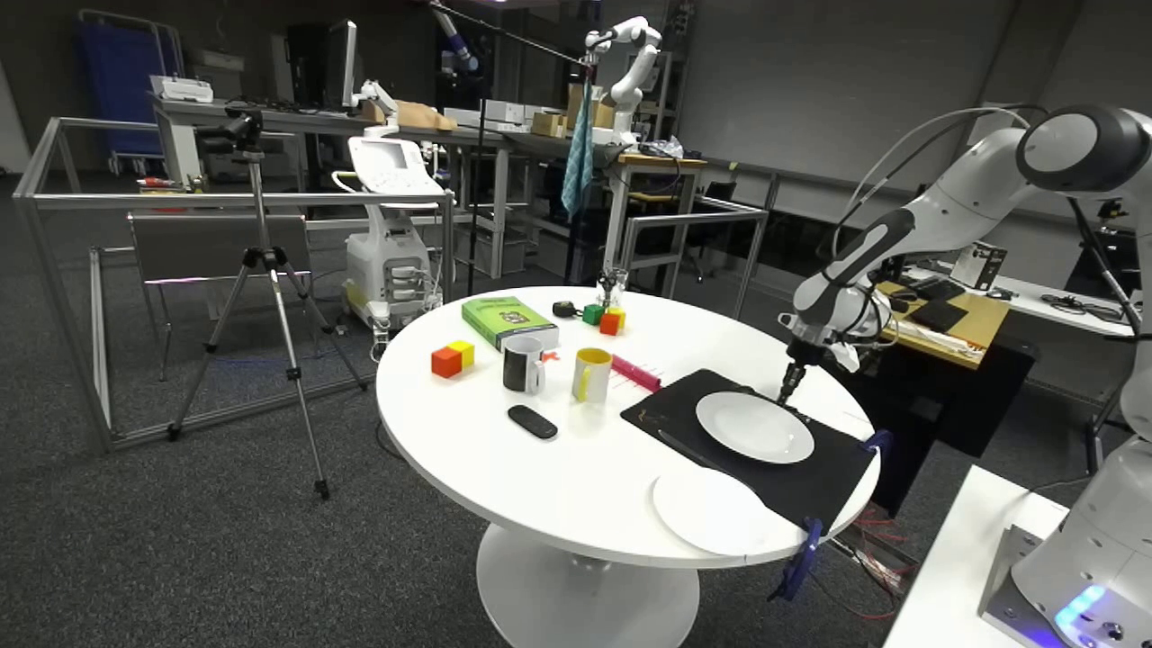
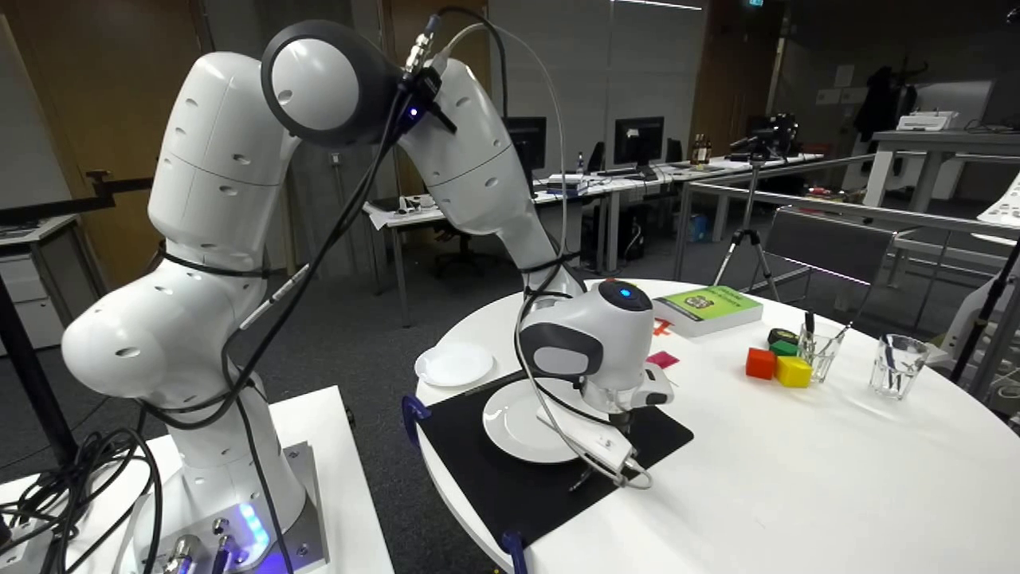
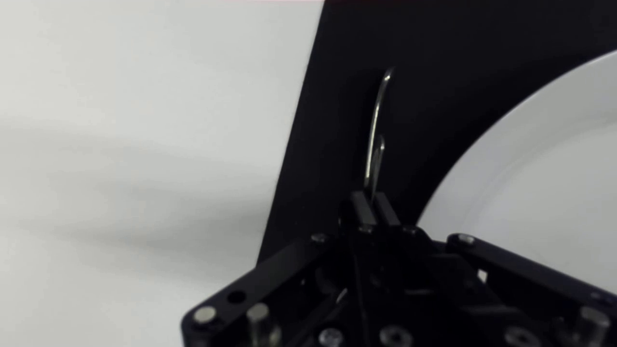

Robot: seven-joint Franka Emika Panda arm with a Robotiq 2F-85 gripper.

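Note:
In the wrist view my gripper is shut, its two narrow fingertips close together over the black mat (image 3: 301, 191). A thin, shiny metal utensil (image 3: 373, 127) lies along the mat and runs up to the fingertips. Its near part is hidden by the fingers, so whether they pinch it cannot be made out. The white plate (image 3: 555, 173) lies close by on the right, apart from the fingers. From exterior view 1, the gripper (image 1: 785, 400) points down at the plate's far edge. The arm's hand hides the fingertips in exterior view 2.
Blue clamps (image 1: 796, 562) grip the table edge by the mat. A second white plate (image 1: 707, 509), two mugs (image 1: 590, 376), a dark oblong object (image 1: 532, 421), a green book (image 1: 508, 319), coloured blocks (image 1: 445, 362) and glasses (image 2: 896, 365) stand elsewhere. Bare tabletop (image 2: 794, 478) adjoins the mat.

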